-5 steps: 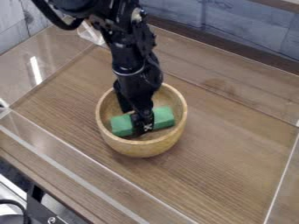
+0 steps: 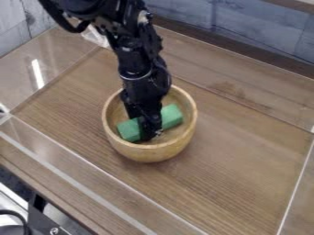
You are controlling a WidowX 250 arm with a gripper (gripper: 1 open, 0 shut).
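A black robot arm reaches down from the top into a wooden bowl [image 2: 183, 143] at the middle of the table. Inside the bowl lies a green block [image 2: 170, 117]. My gripper [image 2: 149, 127] is down in the bowl at the block, its fingers close together and partly covering it. The dark fingers blend together, so how firmly they sit on the block is hard to see.
The wooden table [image 2: 233, 184] has free room to the right and left of the bowl. Grey walls run along the back and upper left. Dark cables and hardware lie at the lower left beyond the table's edge.
The gripper's fingers have drawn closer together over the green block. The bowl has stayed about where it was.
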